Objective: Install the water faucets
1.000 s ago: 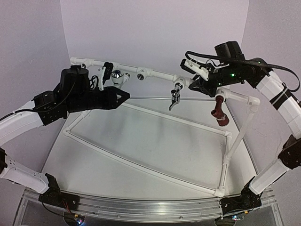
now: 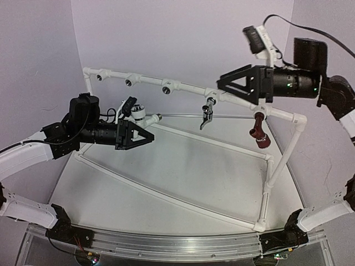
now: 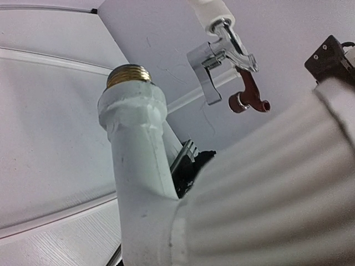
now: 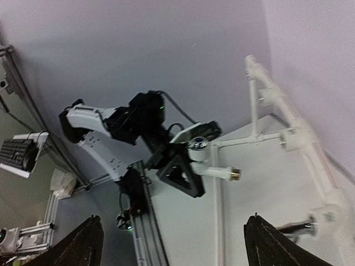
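Observation:
My left gripper (image 2: pixel 148 138) is shut on a white faucet (image 2: pixel 140 115), left of the rack's middle. In the left wrist view this faucet (image 3: pixel 141 160) fills the foreground, its brass thread (image 3: pixel 128 74) pointing up and its ribbed part blurred; my left fingers are out of sight there. The white pipe rack (image 2: pixel 191 88) bears a chrome faucet (image 2: pixel 207 111) and a dark red faucet (image 2: pixel 259 132), both hanging from its right half. Open sockets (image 2: pixel 130 81) show at left. My right gripper (image 2: pixel 222 84) is open and empty, over the rack's right part.
A lower pipe frame (image 2: pixel 166 198) lies over the white floor panel, with clear floor inside it. A metal rail (image 2: pixel 166 244) runs along the front. Off to the side, the right wrist view shows a keyboard (image 4: pixel 21 153).
My right arm has risen and turned, drawing its gripper up from near the chrome faucet's fitting. The left gripper has lowered slightly, and the white faucet has come down and turned rightward with it.

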